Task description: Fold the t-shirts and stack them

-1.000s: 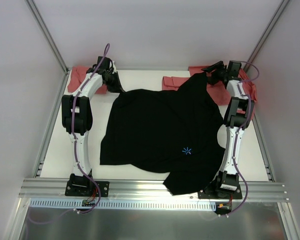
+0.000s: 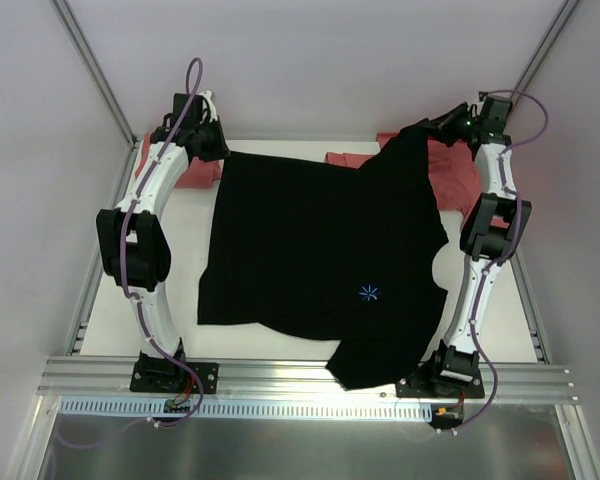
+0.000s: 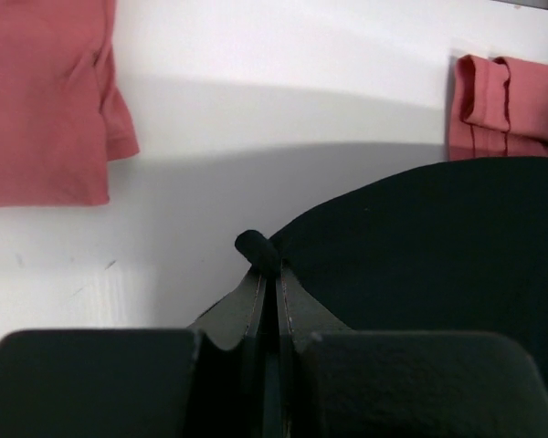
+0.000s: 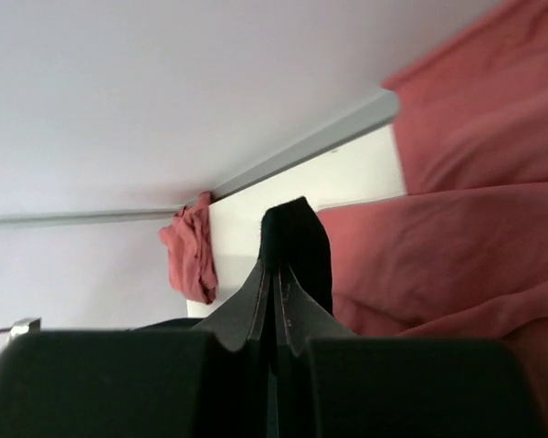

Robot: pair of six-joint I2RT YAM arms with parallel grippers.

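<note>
A black t-shirt [image 2: 310,240] with a small blue print lies spread over most of the table, its far edge drawn up between both grippers. My left gripper [image 2: 226,155] is shut on the shirt's far left corner; in the left wrist view a dark tip of cloth [image 3: 256,248] pokes out past the fingers. At the far right, my right gripper [image 2: 428,124] is shut on another part of the same shirt, and a fold of black cloth [image 4: 295,239] stands above its fingertips in the right wrist view. One sleeve hangs over the front table edge.
Red cloth [image 2: 195,174] lies at the back left, under the left arm. A folded red piece [image 2: 347,159] sits at the back middle, beside a larger red cloth [image 2: 452,180] at the back right. Bare white table [image 2: 270,345] shows along the front left.
The right gripper has shut on the black cloth. Both grippers are now farther toward the back and farther outward than a second ago, and the shirt's far edge is straighter.
</note>
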